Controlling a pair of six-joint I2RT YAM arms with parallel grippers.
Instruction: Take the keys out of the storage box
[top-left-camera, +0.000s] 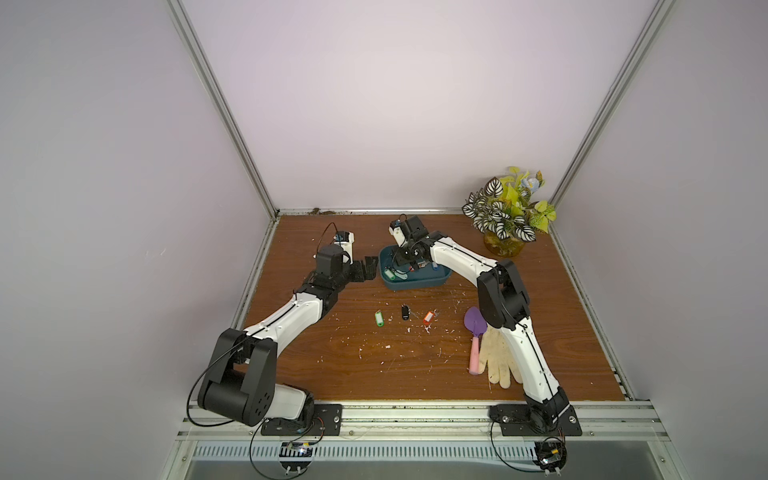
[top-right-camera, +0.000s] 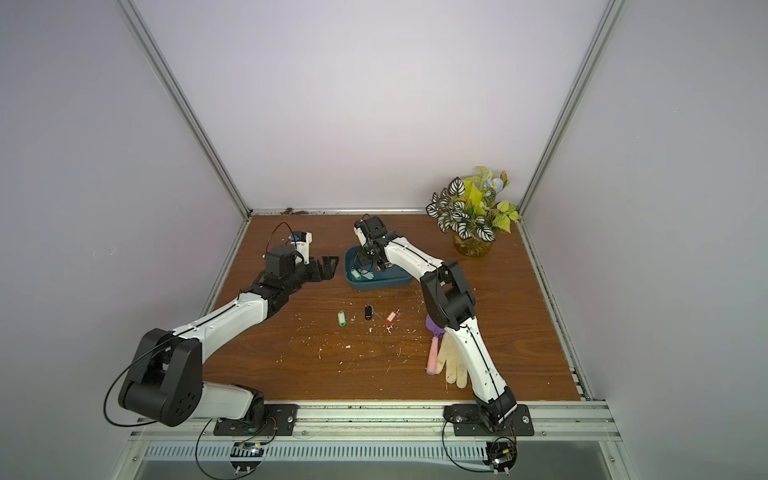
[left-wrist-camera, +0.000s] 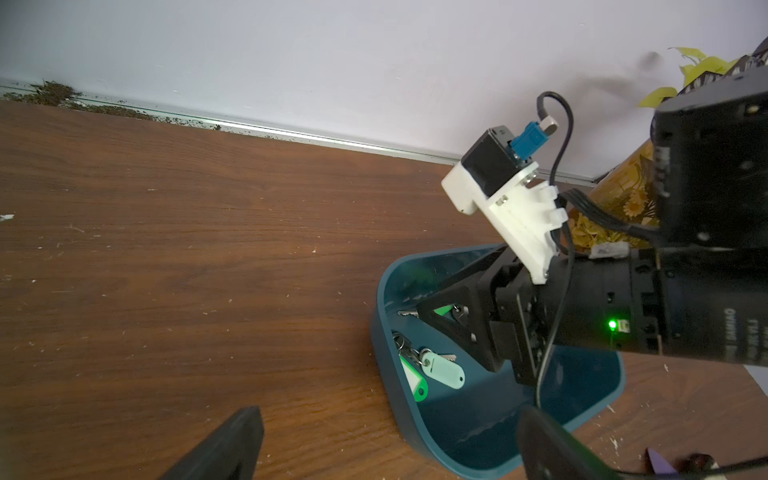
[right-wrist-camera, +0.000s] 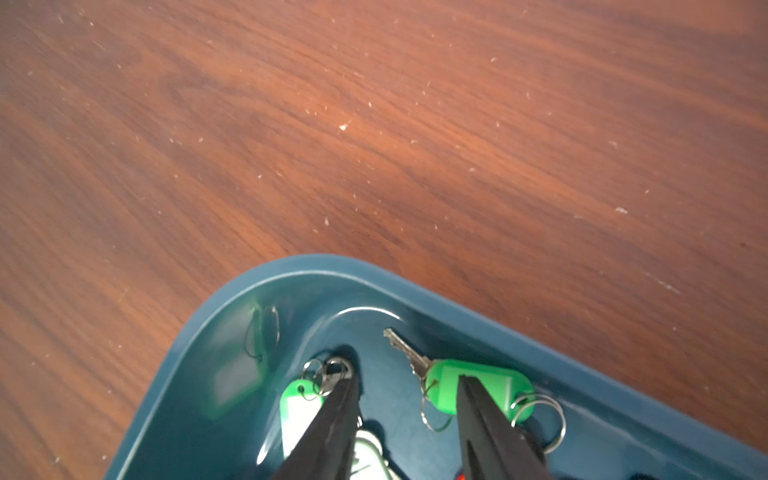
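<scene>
The teal storage box stands in the back middle with several keys in it. A green-tagged key lies along its back wall, partly behind a finger of my right gripper. That gripper is over the box's left part, fingers part open, nothing seen between the fingers. Near the left end are a white-and-green tag and a pale mint tag. Left of the box, my left gripper hangs open and empty. On the table in front lie a green tag, a black key and an orange tag.
A purple trowel with a pink handle and a cream glove lie at the front right, close to the right arm. A potted plant stands at the back right. Table scattered with small debris surrounds the loose keys.
</scene>
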